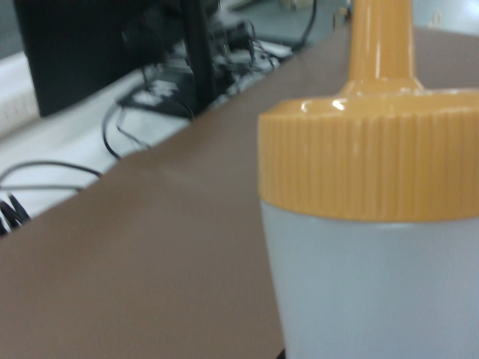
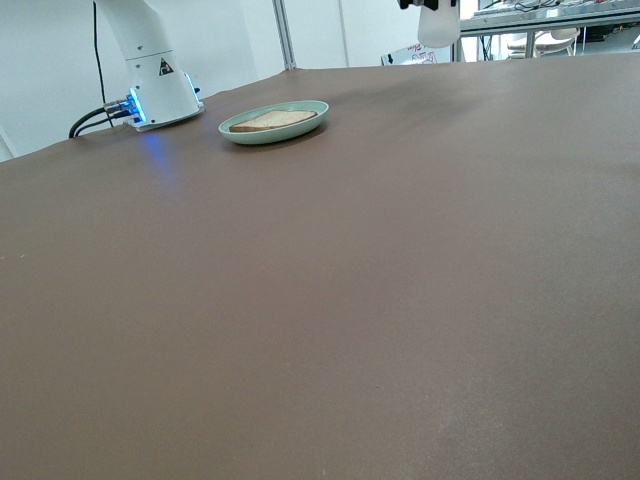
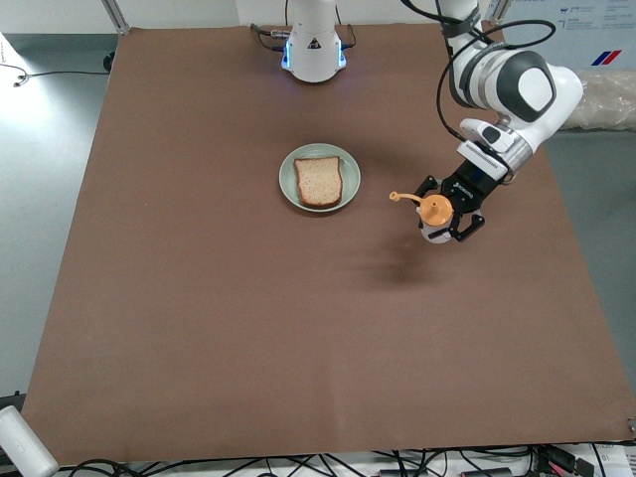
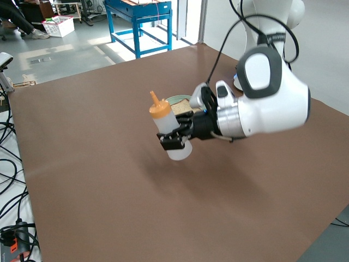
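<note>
A squeeze bottle (image 4: 169,127) with an orange nozzle cap (image 1: 368,157) is held upright in my gripper (image 3: 449,217), above the brown table (image 3: 318,338) and right of the plate in the left view. The fingers are shut on the bottle; it fills the right of the wrist view. A slice of bread (image 3: 319,181) lies on a pale green plate (image 3: 348,195), also seen in the top view (image 2: 272,121). In the top view only the bottle's white lower part (image 2: 438,25) shows at the top edge.
A white robot base (image 3: 311,55) stands at the table's back edge. Cables (image 4: 11,180) and equipment lie along one side, off the tabletop. The front and left of the table are clear.
</note>
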